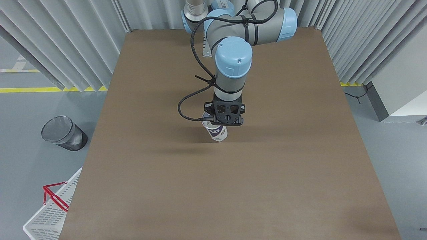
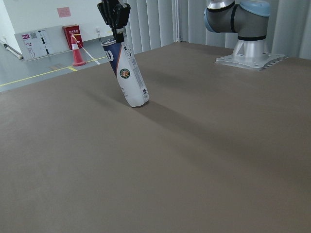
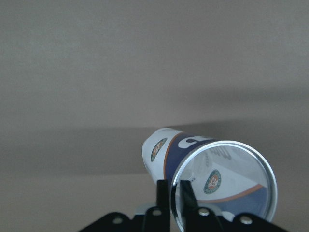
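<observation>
A white tube can point(image 1: 216, 132) with navy print and a metal rim stands tilted on the brown tabletop, its bottom edge touching it; the camera left view shows it point(image 2: 129, 77) leaning toward my gripper point(image 2: 118, 35) at its top. In the wrist view my gripper is shut on the rim of the can point(image 3: 159, 154), one finger inside the open top, the other outside. The front view hides the fingertips beneath the wrist housing.
The brown table point(image 1: 240, 184) is otherwise clear around the can. On the floor to the left are a dark bin point(image 1: 64, 134) and a white basket point(image 1: 48, 220) with red handles.
</observation>
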